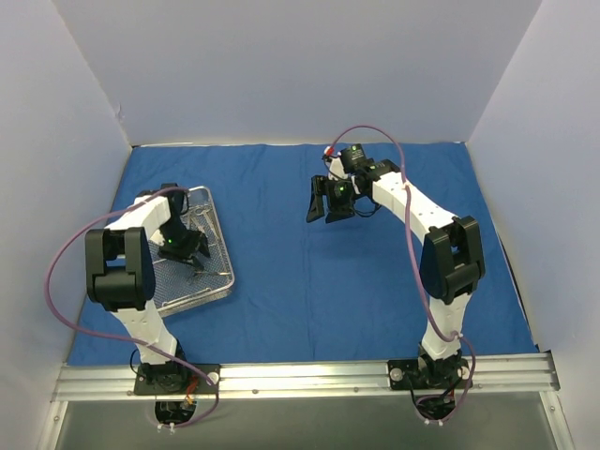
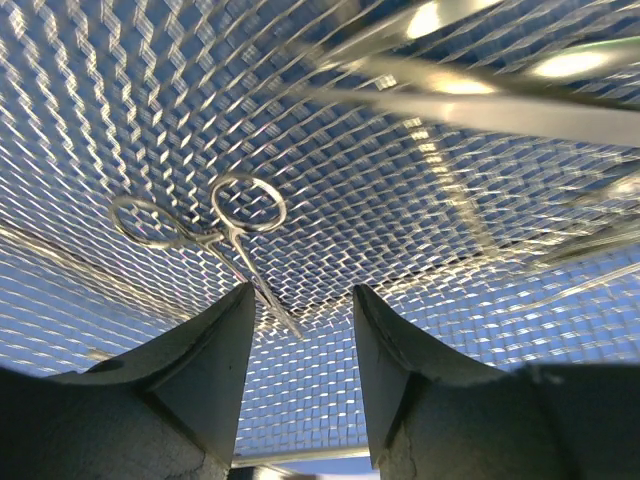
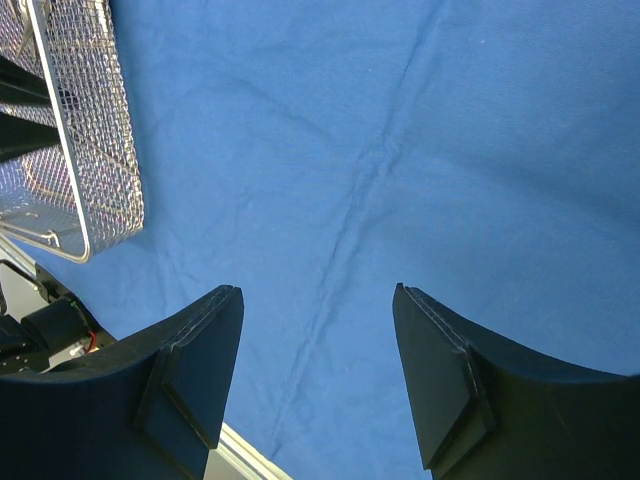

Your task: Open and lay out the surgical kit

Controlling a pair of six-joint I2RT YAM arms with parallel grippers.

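A wire mesh instrument tray (image 1: 227,281) lies at the left of the blue cloth with several metal instruments inside. My left gripper is down over it, fingers apart, with a pair of ringed scissors or clamp (image 2: 250,222) just beyond and left of the fingertips. Blurred longer instruments (image 2: 510,120) lie at the upper right of the left wrist view. My right gripper stands open over bare cloth right of the tray, nothing between its fingers; the tray's side shows at the upper left of its view.
The blue cloth (image 1: 291,272) is clear across the middle and right. Pale walls surround it at back and sides, and a metal rail (image 1: 300,370) runs along the front.
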